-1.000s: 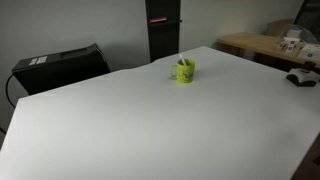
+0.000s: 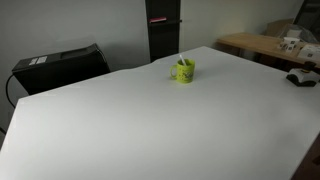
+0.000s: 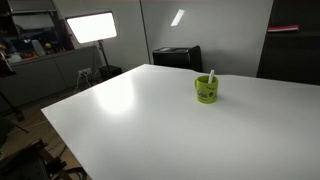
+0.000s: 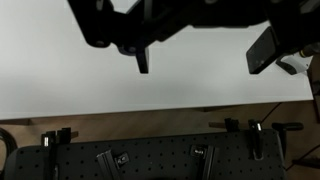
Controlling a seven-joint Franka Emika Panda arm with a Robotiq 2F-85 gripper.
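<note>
A yellow-green mug [image 2: 184,73] with a dark print stands upright near the far edge of the white table [image 2: 150,120]. Out of its mouth leans a pale, thin handle, perhaps a spoon [image 3: 211,75]; whatever else the mug [image 3: 206,92] holds is hidden. In the wrist view my gripper is open, its dark fingers [image 4: 262,52] wide apart over bare tabletop and nothing between them. No mug appears in that view, so the gripper is well away from it.
Most of the tabletop is clear. Beyond the table sits a black box-like machine [image 2: 62,72]. A bright panel lamp [image 3: 91,27] stands at the back left. Along the near edge, the wrist view shows a black perforated plate [image 4: 150,155].
</note>
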